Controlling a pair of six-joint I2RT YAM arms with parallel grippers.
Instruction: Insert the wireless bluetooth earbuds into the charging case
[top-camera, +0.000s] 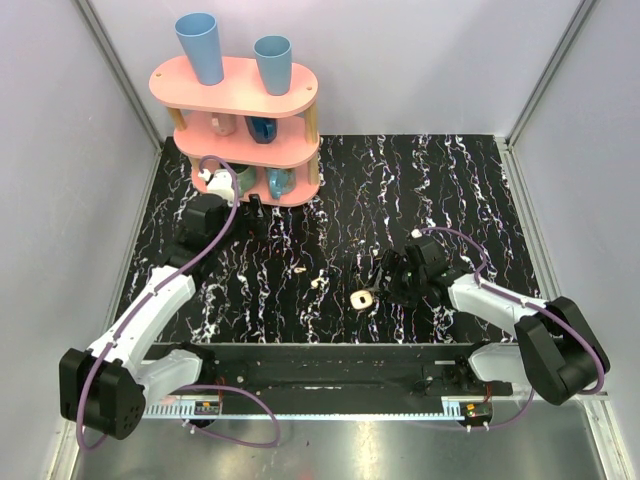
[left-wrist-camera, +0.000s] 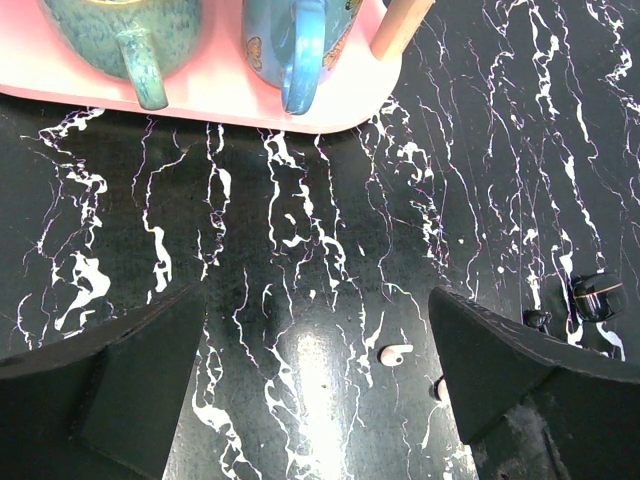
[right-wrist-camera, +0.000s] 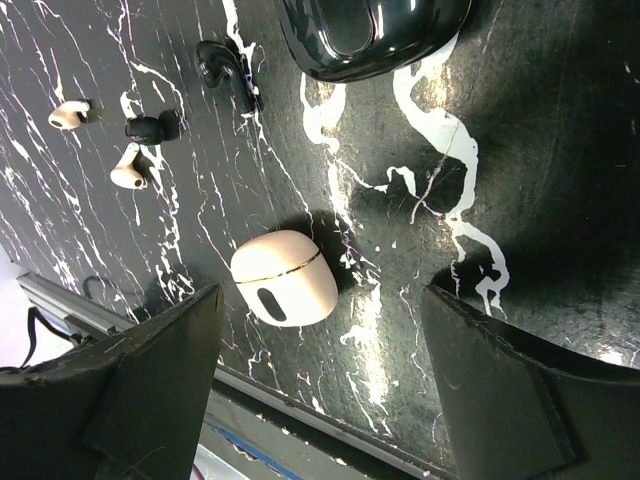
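The white charging case (right-wrist-camera: 285, 278) lies on the dark marbled table, with my right gripper low beside it, fingers apart and nothing between them. Two white earbuds (right-wrist-camera: 130, 168) (right-wrist-camera: 70, 115) lie loose to its upper left in the right wrist view, near black earbuds (right-wrist-camera: 145, 130) (right-wrist-camera: 225, 65). A black case (right-wrist-camera: 375, 30) lies above the white one in that view. My left gripper hangs open near the shelf, empty; white pieces show beyond it.
A pink shelf (top-camera: 290, 153) with cups and mugs stands at the back left. The back right of the table (top-camera: 430, 180) is clear.
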